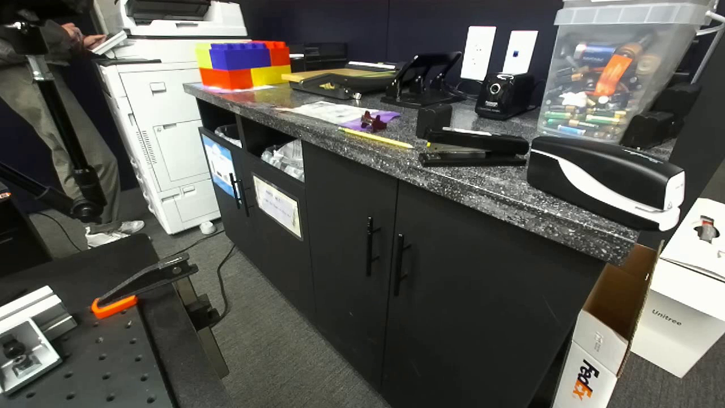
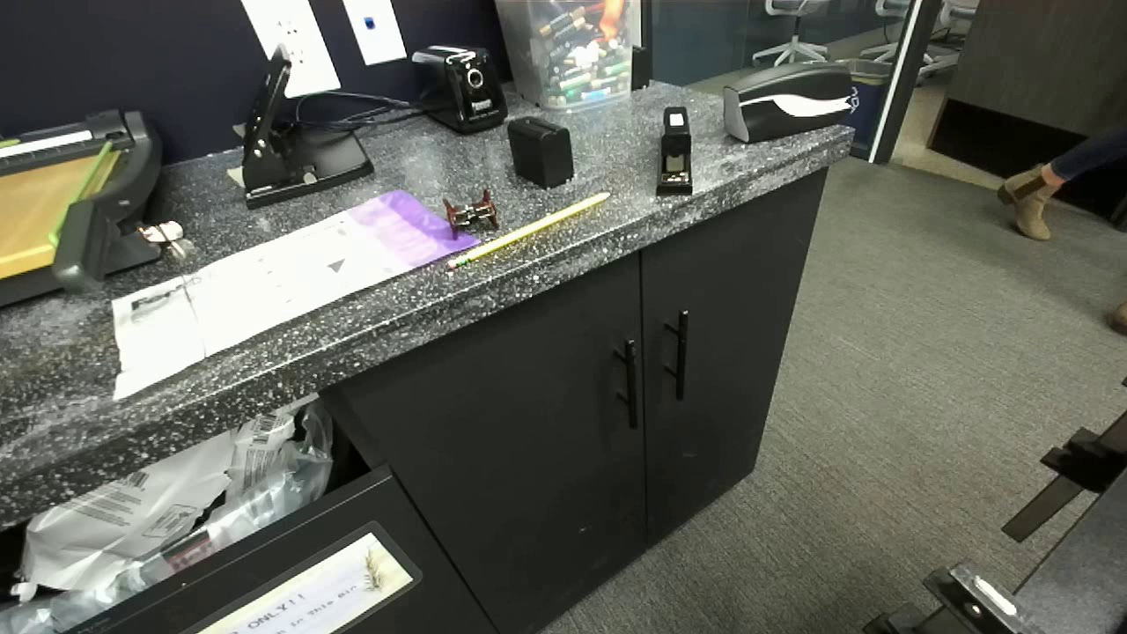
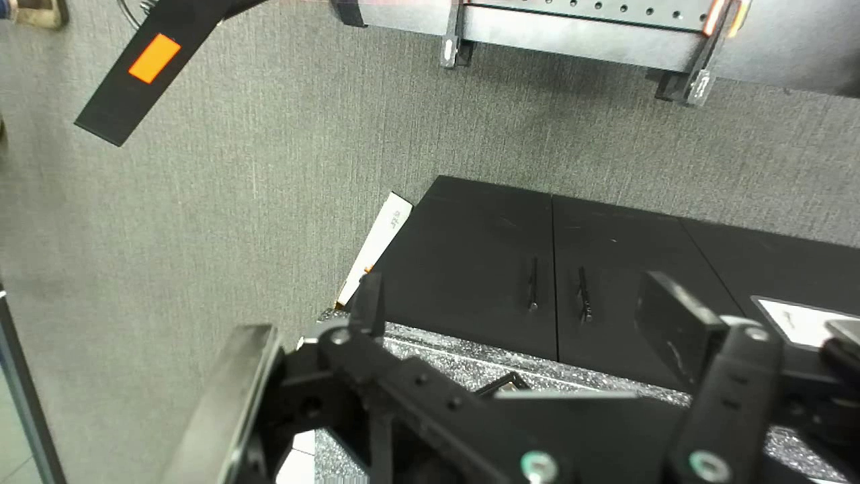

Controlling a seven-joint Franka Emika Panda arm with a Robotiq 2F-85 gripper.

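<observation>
In the wrist view my gripper stands open, its fingers wide apart and nothing held between them. Beyond the gap show black cabinet doors and the counter's edge. Neither exterior view shows the gripper. On the speckled counter lie a yellow pencil (image 2: 539,227), a dark red clip-like object (image 2: 471,212) on a white and purple paper (image 2: 285,269), and a black block (image 2: 540,151). A black stapler (image 2: 675,153) rests near the edge, with a larger black-and-white stapler (image 1: 605,178) to its right.
At the back stand a hole punch (image 2: 301,153), a black sharpener (image 2: 461,86) and a clear bin of batteries (image 1: 605,81). Coloured blocks (image 1: 234,66) and a paper cutter (image 2: 63,206) occupy the left side. Open boxes (image 1: 605,326) flank the cabinet's right end. Open counter surface lies between the small items.
</observation>
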